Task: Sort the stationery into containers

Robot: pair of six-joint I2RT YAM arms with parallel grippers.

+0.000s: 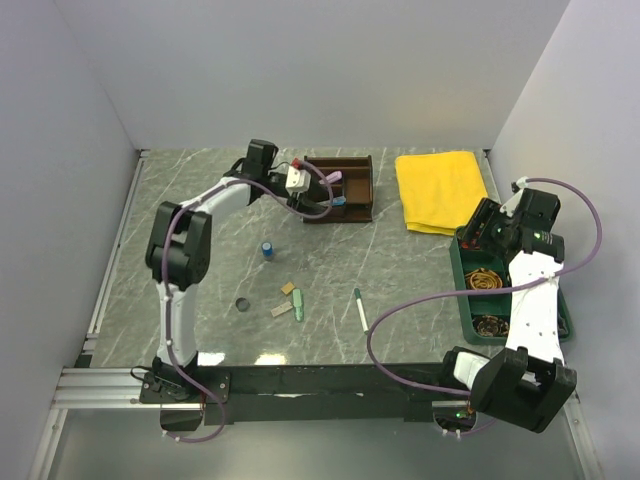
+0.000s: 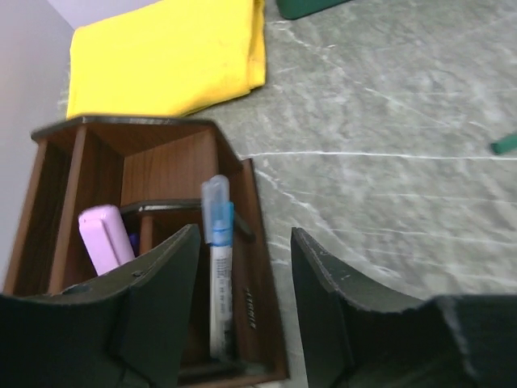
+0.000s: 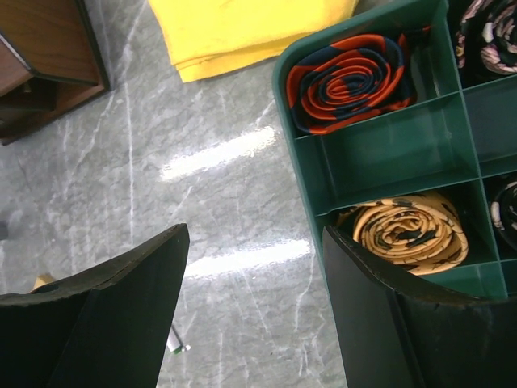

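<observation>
My left gripper [image 1: 306, 197] is at the left part of the brown organizer [image 1: 355, 160], its fingers apart with nothing held between them. In the left wrist view a pink item [image 2: 105, 236] and a pale, blue-capped pen [image 2: 220, 283] sit in the organizer's compartments. A green-capped marker [image 1: 361, 312], green item [image 1: 297, 305], beige block [image 1: 281, 309], small tan piece [image 1: 288, 288], blue item [image 1: 267, 250] and dark round piece [image 1: 242, 304] lie on the table. My right gripper [image 1: 475, 225] hangs open over the green divided tray [image 3: 388, 162], empty.
A folded yellow cloth [image 1: 440, 190] lies at the back right, beside the organizer. The green tray holds several rolled items, including an orange-and-navy one [image 3: 347, 89] and a tan one [image 3: 412, 230]. The middle of the table has free room; purple cables loop over both arms.
</observation>
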